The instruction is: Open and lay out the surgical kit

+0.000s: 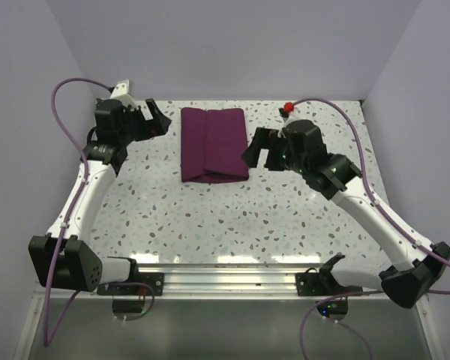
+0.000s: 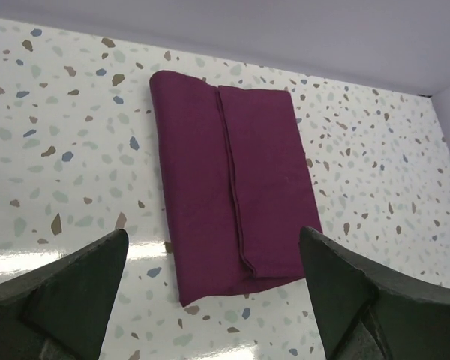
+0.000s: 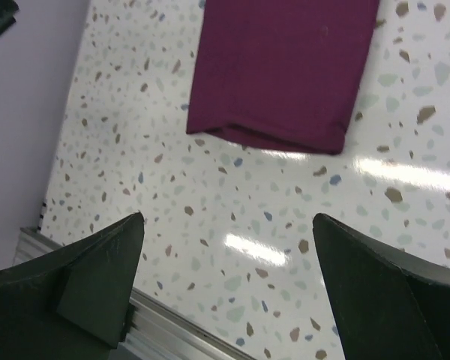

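The surgical kit, a folded maroon cloth bundle (image 1: 214,142), lies flat near the back middle of the speckled table. In the left wrist view the cloth (image 2: 199,180) shows a fold edge running down its length; whatever is inside is hidden. To its left and apart from it, above the table, my left gripper (image 1: 157,118) stands open and empty. My right gripper (image 1: 256,148), also open with nothing between its fingers, hangs by the bundle's right edge in the top view. In the right wrist view the cloth (image 3: 285,75) is beyond the fingertips.
The terrazzo-patterned tabletop (image 1: 210,225) is bare around the cloth, with free room in front and on both sides. Grey walls (image 1: 232,45) rise at the back and sides. A metal rail (image 1: 225,277) runs along the front edge.
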